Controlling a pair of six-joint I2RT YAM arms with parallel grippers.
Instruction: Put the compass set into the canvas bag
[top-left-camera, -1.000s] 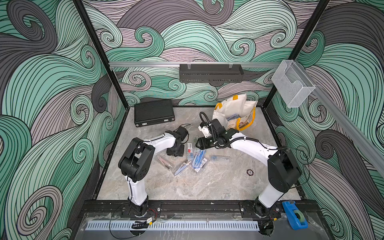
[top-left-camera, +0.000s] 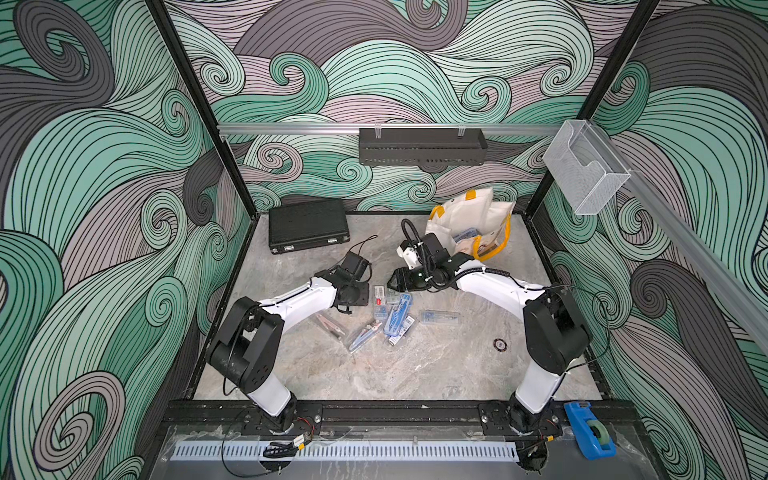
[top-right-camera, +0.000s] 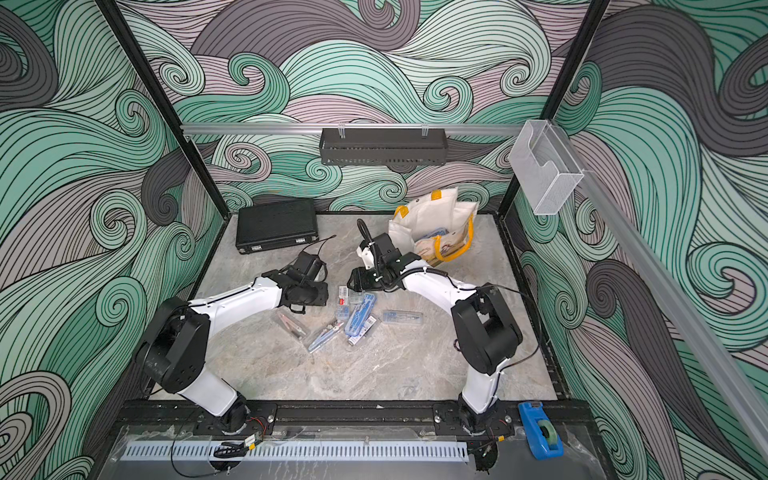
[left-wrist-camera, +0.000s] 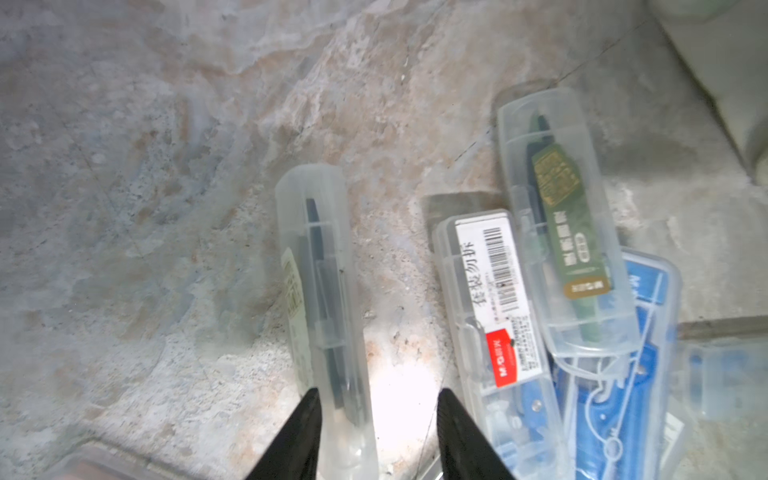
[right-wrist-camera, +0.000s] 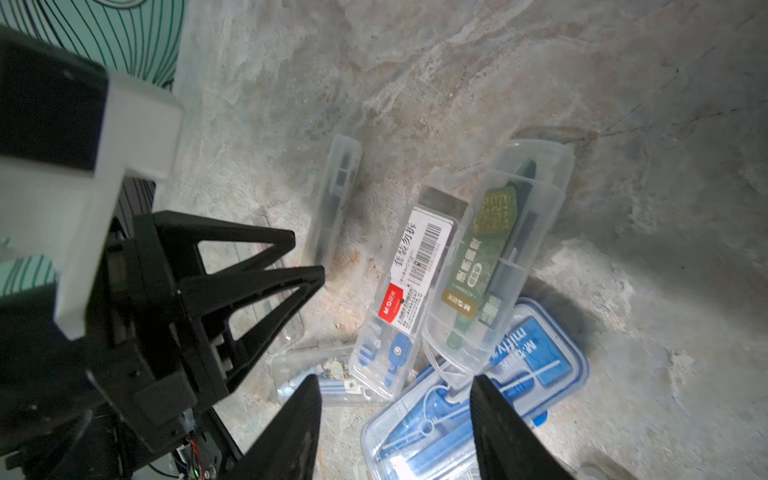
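The compass set in a clear case with a blue insert (right-wrist-camera: 448, 416) lies on the table, partly under a clear case with a green label (right-wrist-camera: 496, 256). Just above it, my right gripper is open and empty. My left gripper is over the left side of the pile, its fingertips apart. A clear case with dark contents (left-wrist-camera: 324, 288) runs down close to its left finger; whether it is gripped I cannot tell. At the back right stands the canvas bag (top-left-camera: 462, 209), upright, its mouth facing forward and items visible inside.
A case with a barcode label (right-wrist-camera: 412, 268) lies beside the pile. Several more cases, one to the right (top-left-camera: 441, 317) and one to the left (top-left-camera: 329, 325), are spread around. A black briefcase (top-left-camera: 309, 226) is at the back left. The front table is mostly clear.
My left arm has swung left, with its gripper shifting only slightly. The right arm has shifted a little, its gripper slightly left and higher in the view. The cases on the table look unmoved.
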